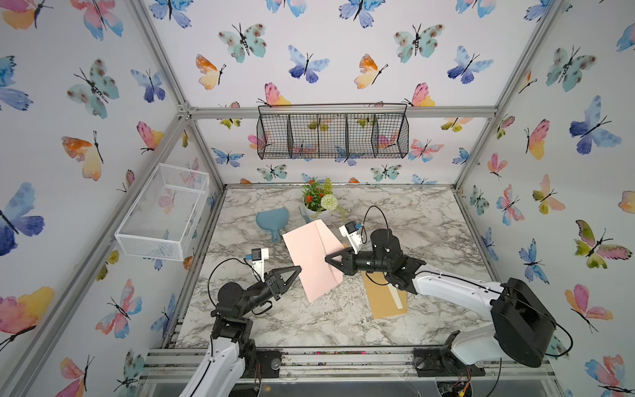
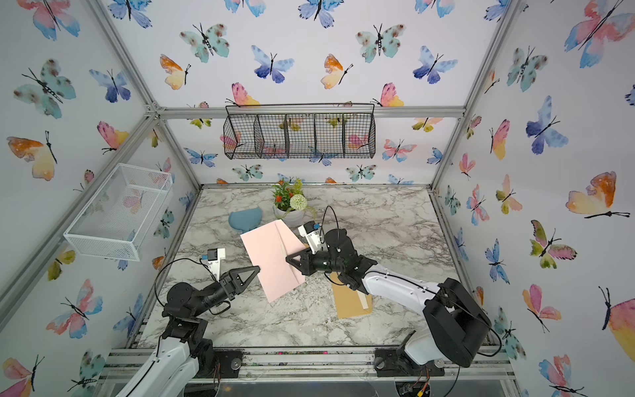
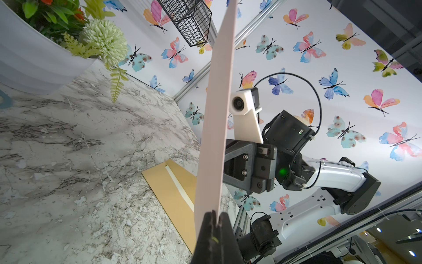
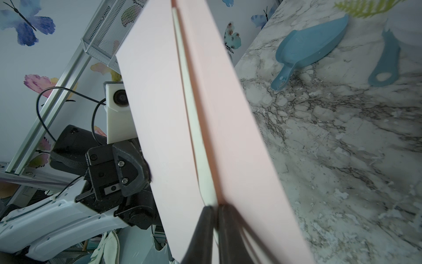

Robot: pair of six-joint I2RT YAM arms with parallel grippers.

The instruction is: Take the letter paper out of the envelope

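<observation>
A pale pink envelope (image 1: pixel 305 254) is held up tilted above the table between both arms. In the left wrist view my left gripper is shut on its edge, and the envelope stands almost edge-on there. Along the envelope's slit a narrow whitish edge of the letter paper (image 4: pixel 192 110) shows; the rest of the sheet is hidden inside. My right gripper has its fingertips close together at the lower end of that whitish edge. The blur there hides whether they pinch the paper.
A tan envelope (image 1: pixel 380 301) with a white strip lies on the table under the right arm. Behind are a flowerpot (image 2: pixel 291 215) and a blue dustpan (image 4: pixel 310 46). A wire basket (image 1: pixel 332 135) hangs on the back wall. The marble tabletop's right rear is clear.
</observation>
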